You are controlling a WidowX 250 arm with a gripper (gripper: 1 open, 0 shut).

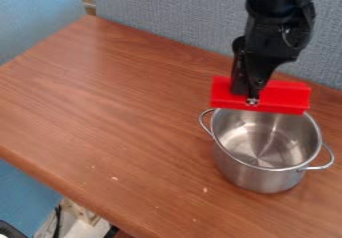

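A red rectangular block (285, 97) is held level in my gripper (250, 94), which reaches down from the top right and is shut on it. The block hangs over the back rim of a steel pot (263, 162) with two side handles, standing on the wooden table at the right. Whether the block touches the rim is unclear.
The left and middle of the wooden table (100, 102) are clear. A grey padded wall (174, 12) runs along the back, and a blue surface lies beyond the left edge, with a cable at the bottom left.
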